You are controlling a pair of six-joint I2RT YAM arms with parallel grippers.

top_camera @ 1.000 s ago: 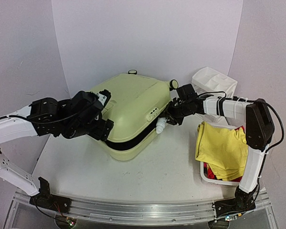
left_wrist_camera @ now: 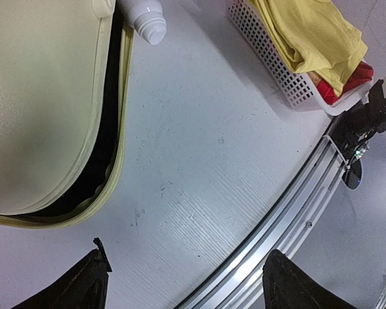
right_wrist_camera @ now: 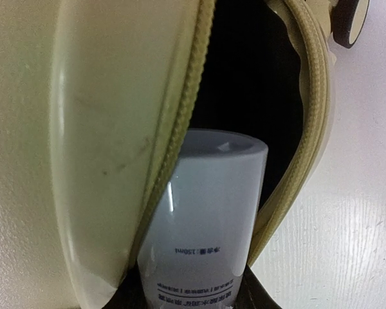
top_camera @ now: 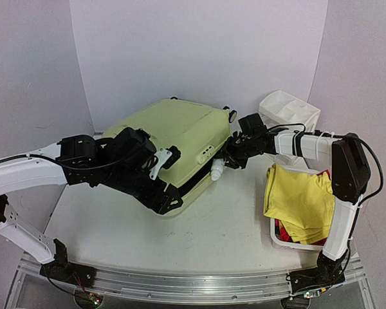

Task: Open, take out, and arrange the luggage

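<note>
The pale green suitcase lies on the table with its lid slightly raised and a dark gap along its front side. A white bottle sticks out of that gap, cap end outward. In the right wrist view, the bottle has printed text and its base faces the dark opening. My right gripper is closed around it, one finger on each side; the fingertips are mostly hidden. My left gripper hangs near the suitcase's front corner, fingers partly open and empty.
At the right stands a white basket with a yellow cloth over red items. A white compartment organizer sits behind it. The front middle of the table is bare, bounded by a metal rail.
My left gripper has moved right and toward the front, away from the lid's edge. The lid's back edge and wheels have shifted slightly. The right arm and bottle look unmoved.
</note>
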